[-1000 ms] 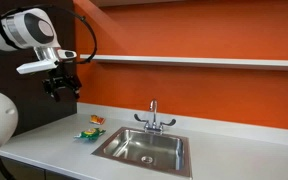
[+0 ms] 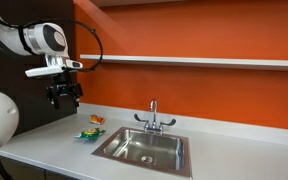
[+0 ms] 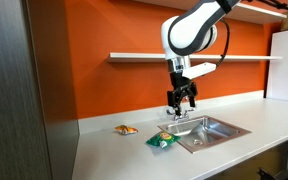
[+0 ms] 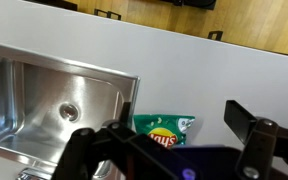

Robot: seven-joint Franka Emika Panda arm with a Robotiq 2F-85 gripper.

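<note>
My gripper stands open above the counter, its two dark fingers spread wide with nothing held between them. Below it in the wrist view lies a green chip bag with a red and yellow logo, partly covered by the gripper's body. The same green bag rests on the counter left of the sink in exterior view 1. Behind it, near the wall, is a small orange packet. The gripper hangs clearly above the counter, apart from both bags.
A steel sink with a faucet is set into the white counter. A white shelf runs along the orange wall. Bare counter stretches to the right of the sink.
Over the last second the arm has shifted slightly to the right in exterior view 1, and the gripper sits a little lower. Both bags lie where they were.
</note>
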